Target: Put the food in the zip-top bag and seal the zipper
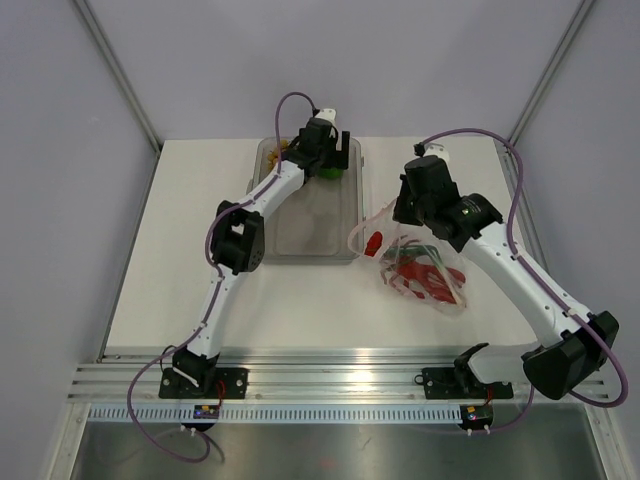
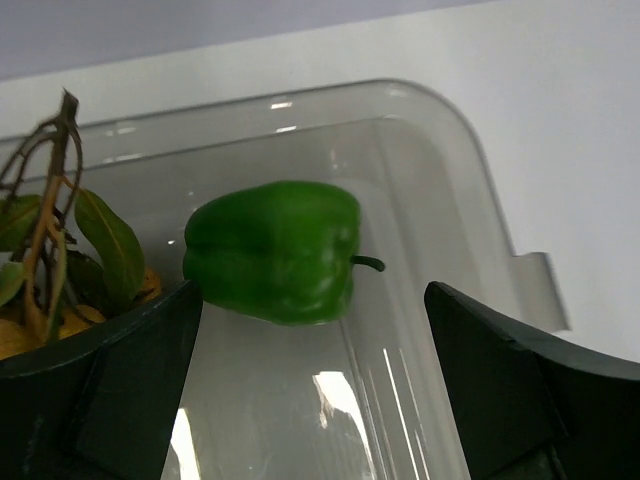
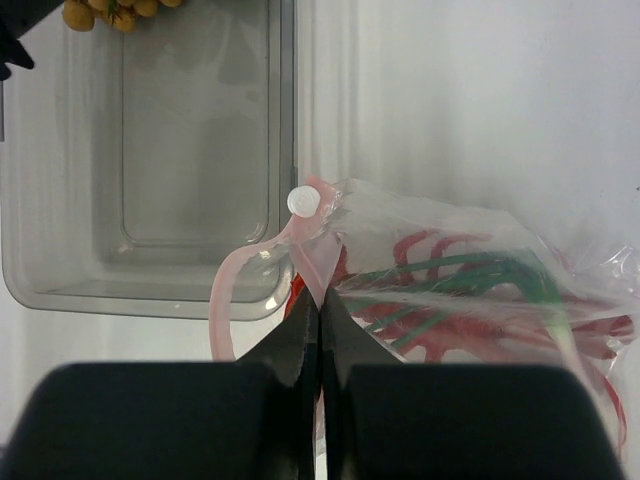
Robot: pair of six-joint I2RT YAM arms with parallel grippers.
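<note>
A green bell pepper [image 2: 275,250] lies in the tray, in the left wrist view. Above it stands my left gripper, open, its fingers to either side of the view and nothing held. The clear zip top bag [image 3: 480,260] is on the table at the right, with red peppers [image 1: 425,275] and green stalks [image 3: 470,278] inside. At the bag's mouth, my right gripper is shut on the pink zip edge [image 3: 318,255]. A loop of that pink strip [image 3: 222,300] hangs out to the left. Something red [image 1: 374,243] shows near the opening.
The grey tray [image 1: 310,255] sits left of the bag, its front part empty. Round yellow-brown fruit [image 2: 80,320] with leafy twigs [image 2: 55,210] lies beside the pepper. White table [image 1: 190,310] is clear at the left and front.
</note>
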